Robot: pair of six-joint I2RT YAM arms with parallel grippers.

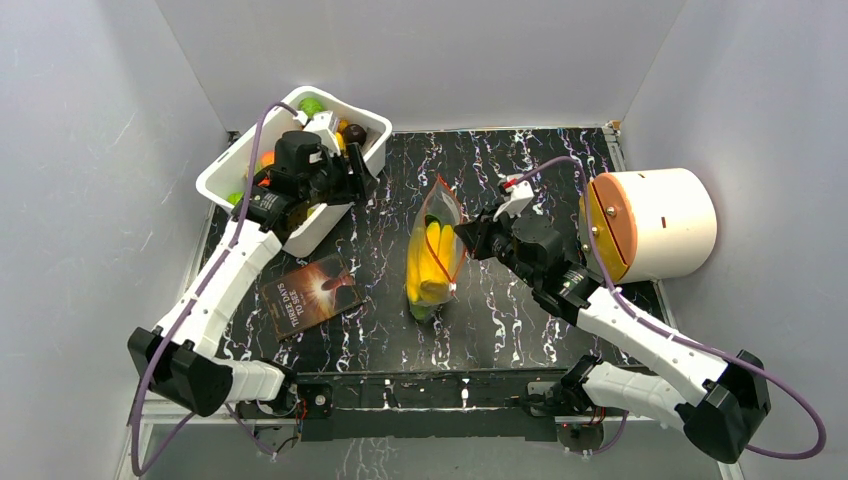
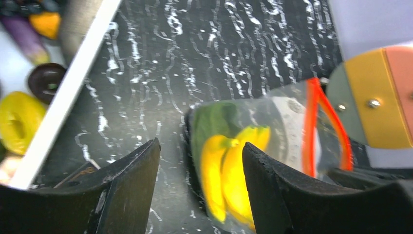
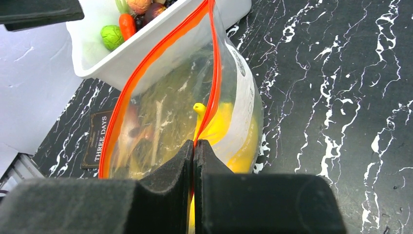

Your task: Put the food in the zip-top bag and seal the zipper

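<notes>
Near the table's middle stands the clear zip top bag point(image 1: 438, 203), its red-orange zipper open. Yellow food point(image 1: 433, 258), banana-like, sits inside, with something green at the bag's lower end. My right gripper is shut on the bag's edge; the zipper strip point(image 3: 213, 63) runs down between its fingers in the right wrist view. Over the right side of the white bin, my left gripper point(image 1: 366, 178) hangs open and apart from the bag. Between its fingers in the left wrist view I see only the table and bag beyond.
The white bin point(image 1: 318, 228) at the back left holds mixed toy produce, partly covered by the left arm. A dark book point(image 1: 312, 296) lies in front of it. A cream and orange round container point(image 1: 655, 225) stands at the right. Bare table shows behind the bag.
</notes>
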